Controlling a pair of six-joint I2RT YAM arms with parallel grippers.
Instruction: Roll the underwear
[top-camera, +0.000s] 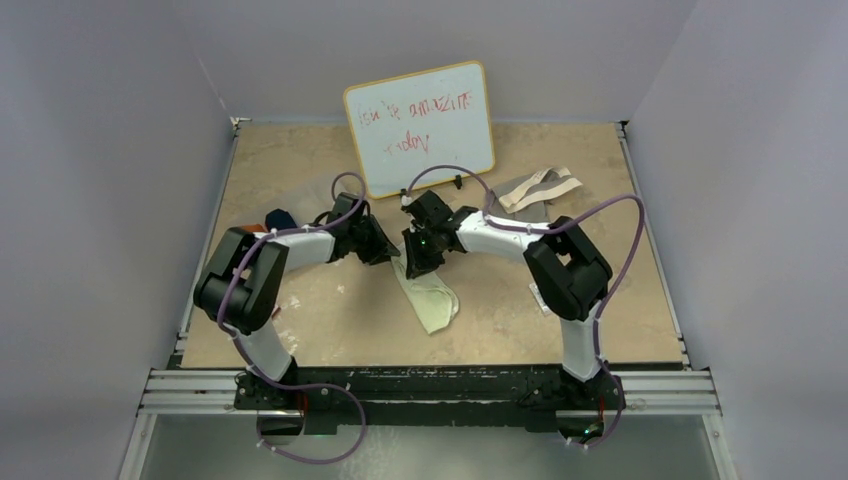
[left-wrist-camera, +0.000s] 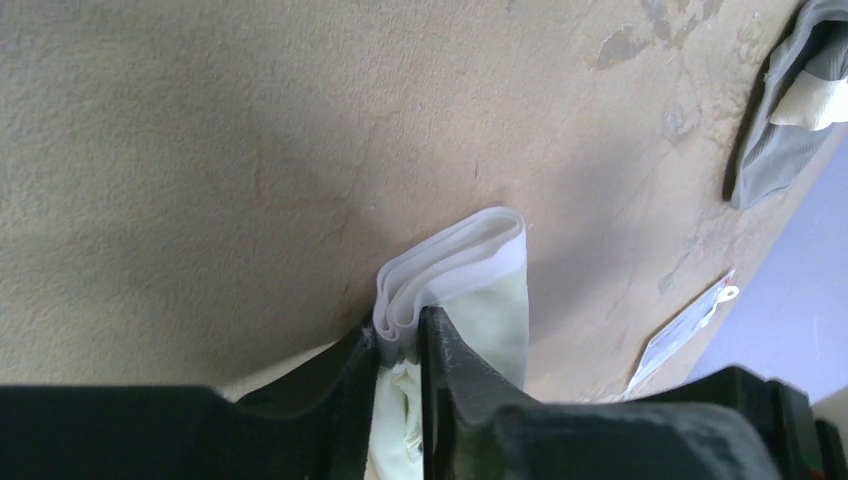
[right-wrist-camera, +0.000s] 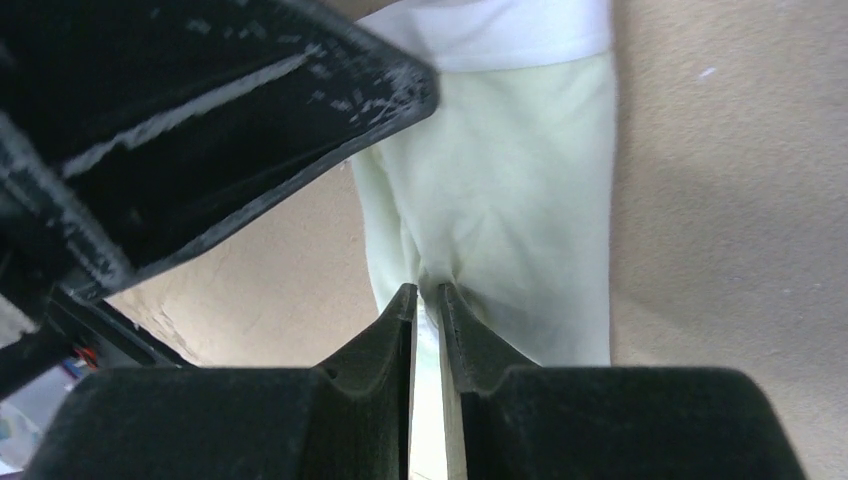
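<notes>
Pale cream underwear (top-camera: 430, 300) lies folded lengthwise in a narrow strip at the table's middle. In the left wrist view my left gripper is at its white folded waistband (left-wrist-camera: 468, 245), the fingers close together with fabric between them. My right gripper is lower along the strip, fingertips close together and pressed into the cream fabric (right-wrist-camera: 520, 200); some cloth seems pinched at the tips. The black body of the other gripper covers part of the cloth in the right wrist view.
A whiteboard (top-camera: 420, 120) stands at the back. Grey-and-cream garments (top-camera: 535, 190) lie back right, a small white packet (top-camera: 538, 298) at the right. Dark and orange items (top-camera: 279, 220) sit on the left. The front middle has the cream underwear on it.
</notes>
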